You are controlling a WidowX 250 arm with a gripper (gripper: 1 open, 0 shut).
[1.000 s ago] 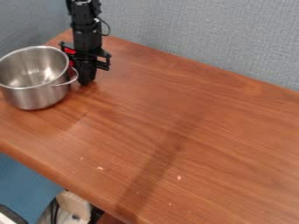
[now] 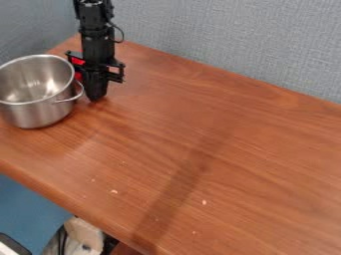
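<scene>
A steel pot (image 2: 34,100) with a wire handle sits at the left edge of the wooden table. My black gripper (image 2: 95,92) is lowered just right of the pot, by its handle, shut, with its tips close to the pot's side. A small red object (image 2: 78,63) shows behind the gripper and pot, mostly hidden. Whether anything is between the fingers cannot be seen.
The middle and right of the table are clear apart from a few small specks near the front. A grey wall runs along the back and left; blue floor shows beyond the table's near left edge.
The gripper and pot have stayed almost in place, with at most a very slight shift.
</scene>
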